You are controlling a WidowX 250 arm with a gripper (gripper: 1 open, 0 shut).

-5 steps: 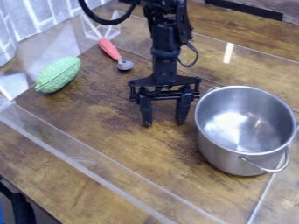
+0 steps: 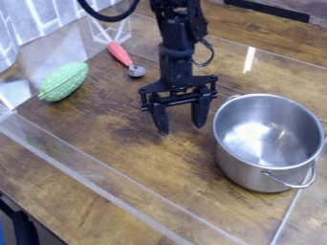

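Observation:
My black gripper [image 2: 181, 116] hangs over the middle of the wooden table, open, its two fingers pointing down with nothing visible between them. Just to its right stands a large steel pot [image 2: 266, 144] with a wire handle. At the left lies a green, ridged oval object [image 2: 64, 81], and behind it, near my arm, a utensil with a red handle [image 2: 119, 53] and a metal head.
The wooden table [image 2: 121, 167] is clear in front of the gripper. Clear strips run along its left and front parts. A pale curtain or cloth hangs at the back left.
My gripper has risen very slightly; the pot, green object and red-handled utensil have not moved.

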